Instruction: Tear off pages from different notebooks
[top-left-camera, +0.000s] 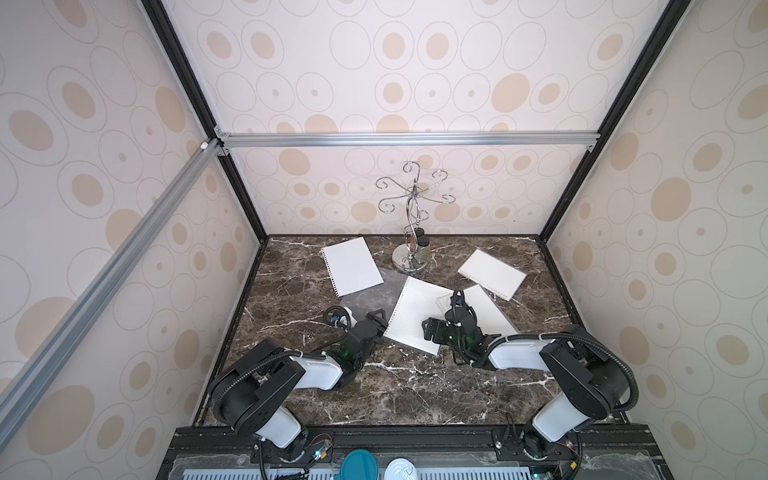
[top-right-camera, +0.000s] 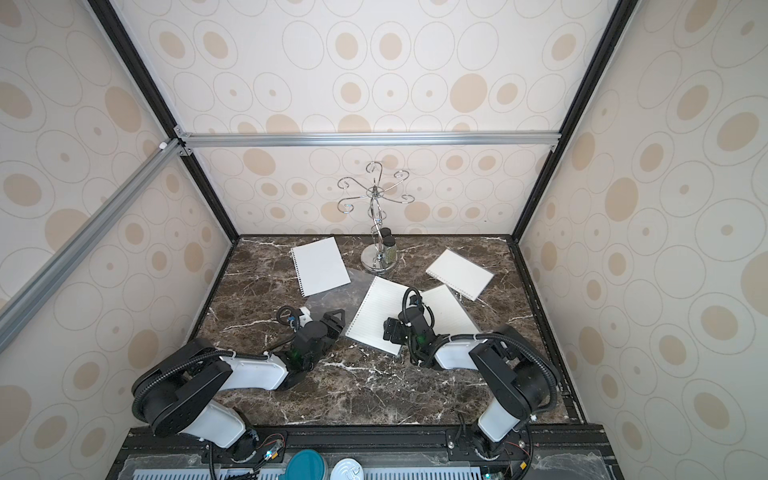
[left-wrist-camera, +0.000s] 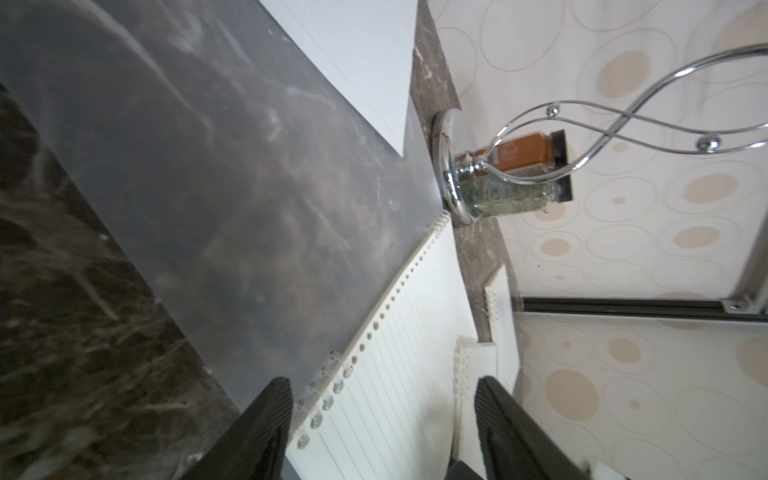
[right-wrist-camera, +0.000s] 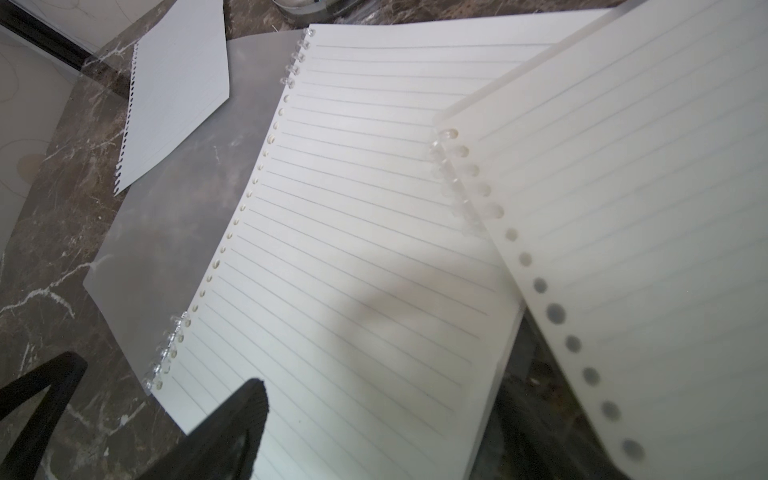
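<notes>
A lined spiral notebook (top-left-camera: 414, 308) lies open mid-table, its plain cover (left-wrist-camera: 232, 176) spread to the left. At its lower left corner is my left gripper (top-left-camera: 382, 321). In the left wrist view its fingers (left-wrist-camera: 268, 424) stand apart with the notebook's spine corner between or beyond them; any contact is hidden. Over the notebook's lower right part hovers my right gripper (top-left-camera: 432, 329), part open, no page visibly pinched between its fingers. A second lined notebook (right-wrist-camera: 640, 200) overlaps the first one's right side. A loose page with punched holes (top-left-camera: 352, 266) rests at back left.
A chrome stand (top-left-camera: 412, 254) with small jars rises at the back middle. Another white notebook (top-left-camera: 492, 274) lies at back right. The marble table (top-left-camera: 280, 296) is clear at far left and along the front.
</notes>
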